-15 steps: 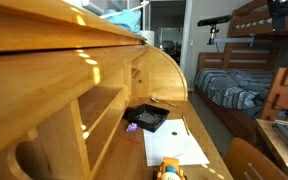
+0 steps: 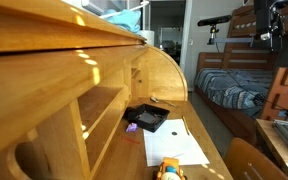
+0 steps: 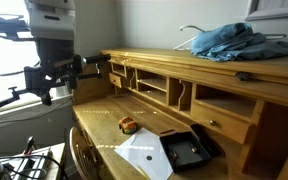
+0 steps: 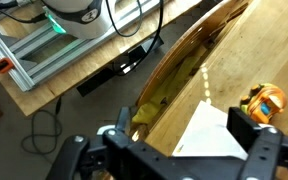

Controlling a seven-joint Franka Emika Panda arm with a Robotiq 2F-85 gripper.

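Note:
My gripper stands open, with a wide gap between its dark fingers and nothing seen there. In exterior view 2 the arm is at the left, beyond the desk's near end, and the gripper [image 3: 72, 72] is above desk height. An orange toy [image 4: 265, 101] rests on the desk, to the right of the fingers in the wrist view and apart from them. Beside it lies a white sheet of paper [image 3: 144, 155]. A black tray [image 3: 187, 150] sits by the shelf side of the desk.
A long wooden shelf unit [image 3: 199, 100] with cubbies rises along the desk's back, blue cloth [image 3: 229, 43] on top. A small purple item [image 2: 132, 127] lies near the tray. A chair [image 2: 249, 160] stands at the desk's open side. Desk surface around the toy is mostly clear.
At the upper right of exterior view 1, the arm's end has come lower and further into the picture. The toy, paper and tray look unmoved.

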